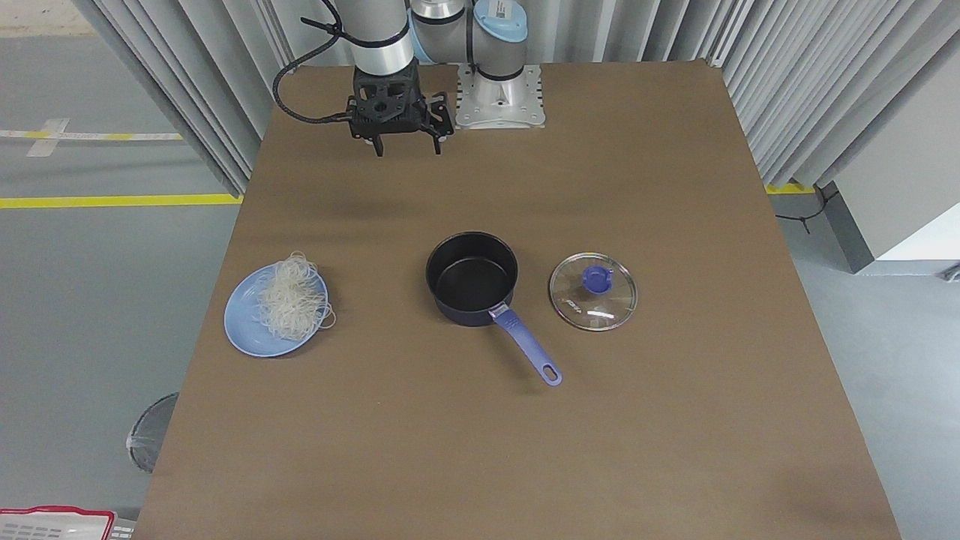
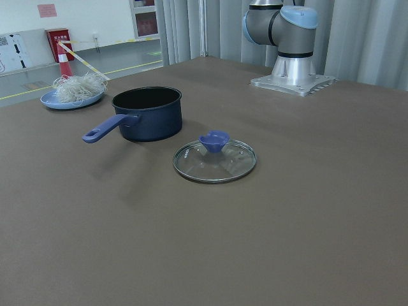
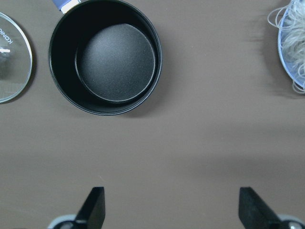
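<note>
My gripper (image 1: 409,147) hangs over the back of the table, fingers spread open and empty; in the wrist view its fingertips (image 3: 97,200) frame bare table. Ahead of it sits an empty dark saucepan (image 1: 470,274) (image 3: 114,62) with a blue handle (image 1: 526,342). Right of the pan in the front view lies a glass lid (image 1: 585,306) with a blue knob (image 2: 214,141). On the left, a blue plate (image 1: 247,328) holds a loose heap of white noodle-like strands (image 1: 289,295) (image 2: 80,86).
The brown table (image 1: 504,459) is otherwise clear, with wide free room at the front. The robot's base plate (image 1: 499,112) stands at the back edge before grey curtains. A basket (image 1: 49,526) is on the floor at the lower left.
</note>
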